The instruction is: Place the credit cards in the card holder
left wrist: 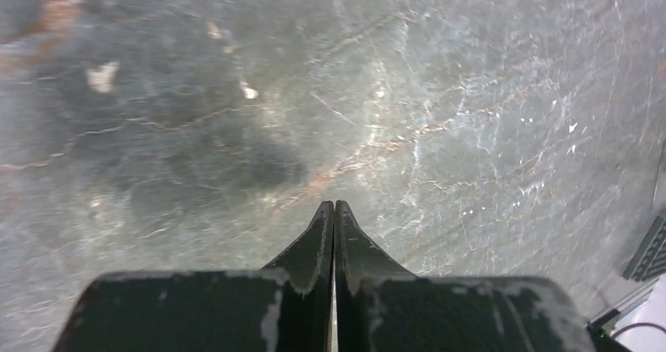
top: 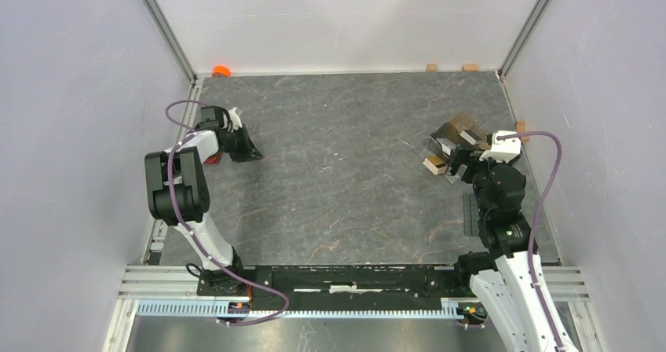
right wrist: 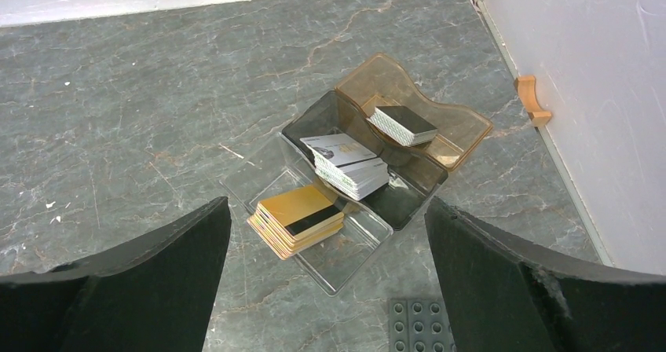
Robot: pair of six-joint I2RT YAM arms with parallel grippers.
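Observation:
My left gripper is shut, its fingertips meeting with nothing between them; bare table fills its wrist view. In the top view the red card holder (top: 213, 158) lies at the far left, mostly covered by the left arm, outside the fingers. On the right, my right gripper stands open above the trays. Its wrist view shows a stack of gold cards (right wrist: 297, 214) in the clear tray, silver-white cards (right wrist: 345, 163) in the dark tray and black-topped cards (right wrist: 402, 125) in the amber tray. Nothing is between the right fingers.
A grey studded block (right wrist: 418, 326) lies near the trays. Small wooden blocks (right wrist: 534, 100) sit along the walls, and an orange object (top: 221, 71) is at the back left. The middle of the table (top: 338, 179) is clear.

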